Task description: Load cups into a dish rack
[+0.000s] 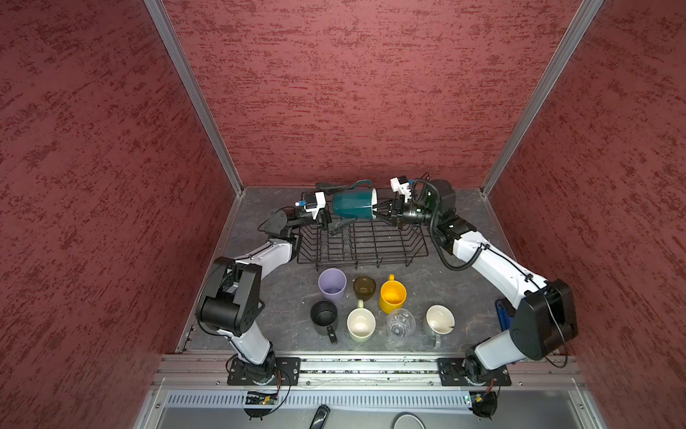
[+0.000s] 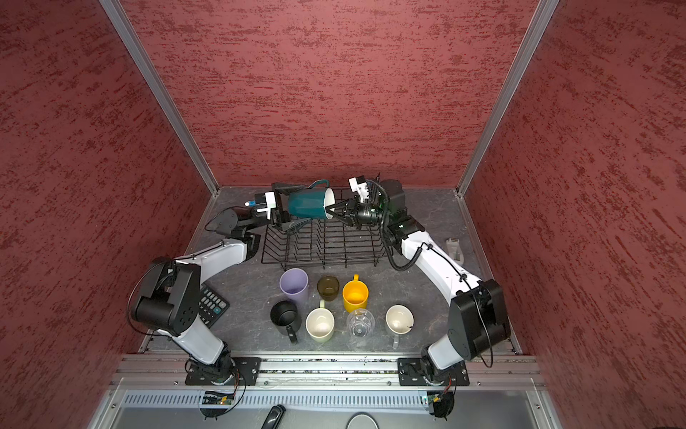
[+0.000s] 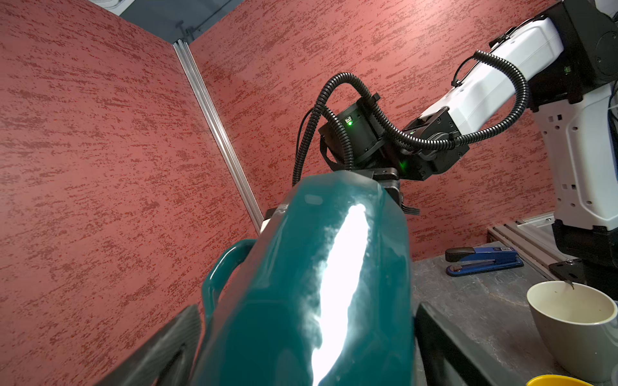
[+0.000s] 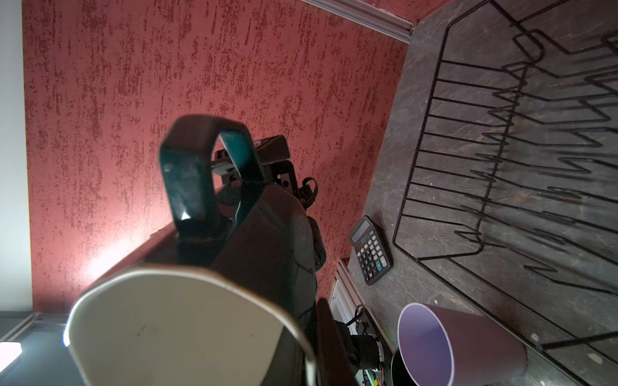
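Note:
A teal mug [image 1: 353, 204] with a white inside is held on its side in the air above the black wire dish rack [image 1: 363, 259]. Its rim faces right and its base faces left. My left gripper [image 1: 350, 203] is open, its fingers [image 3: 164, 350] spread on either side of the mug's base end. From the other side, my right gripper [image 1: 376, 209] is shut on the mug's wall at the rim [image 4: 193, 273]. The teal handle [image 4: 186, 186] points away from the rack's wires, toward the back wall.
In front of the rack stand a purple cup [image 1: 332, 283], a brown bowl [image 1: 364, 287], a yellow mug [image 1: 392, 295], a black mug [image 1: 323, 315], two cream mugs [image 1: 361, 325] and a clear glass [image 1: 400, 324]. No cups show in the rack.

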